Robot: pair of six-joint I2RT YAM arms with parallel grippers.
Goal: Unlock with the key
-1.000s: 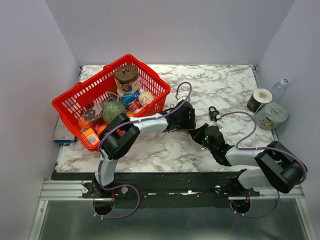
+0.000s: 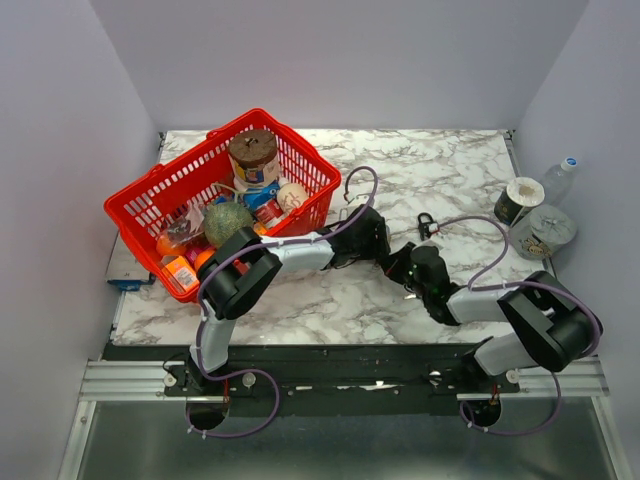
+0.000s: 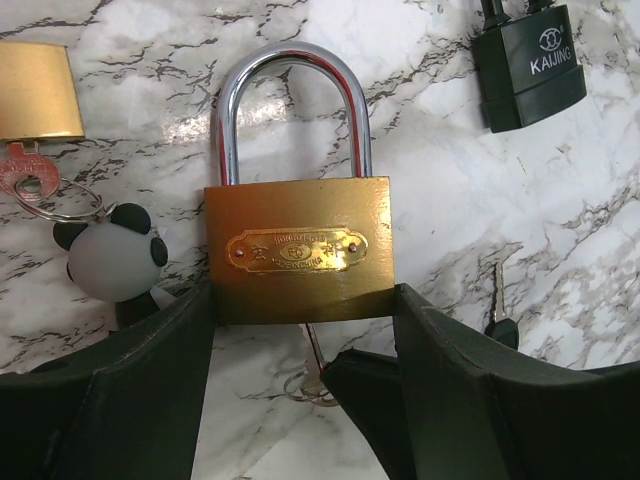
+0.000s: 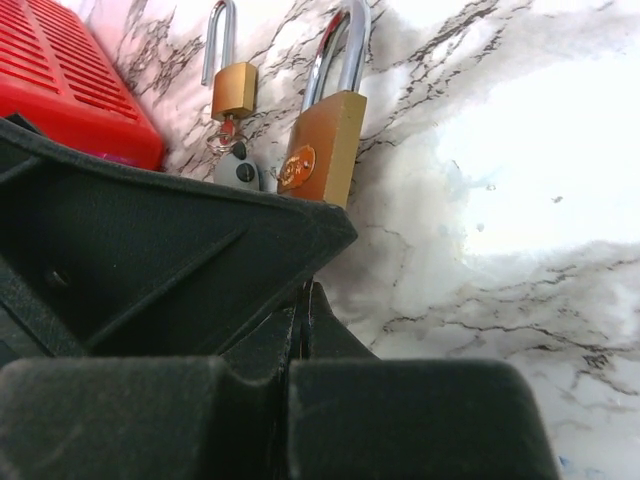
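Observation:
In the left wrist view my left gripper is shut on a large brass padlock (image 3: 300, 250), its shackle up. A key (image 3: 311, 365) with a ring hangs below the lock's bottom edge; whether it is inserted is unclear. My right gripper (image 2: 392, 264) is shut beside it, its fingertip close under the lock; the key is mostly hidden by it in the right wrist view. A black padlock (image 3: 530, 70), a small brass padlock (image 3: 30, 90) with a panda keyring (image 3: 115, 260), and another key (image 3: 500, 330) lie around.
A full red basket (image 2: 125, 205) stands left. At the right edge stand two containers (image 2: 540, 233) and a bottle (image 2: 558, 185). The back middle of the marble table is clear.
The right arm has shifted slightly, mainly at its forearm, while its gripper stays close to the left one. The left arm is nearly unchanged.

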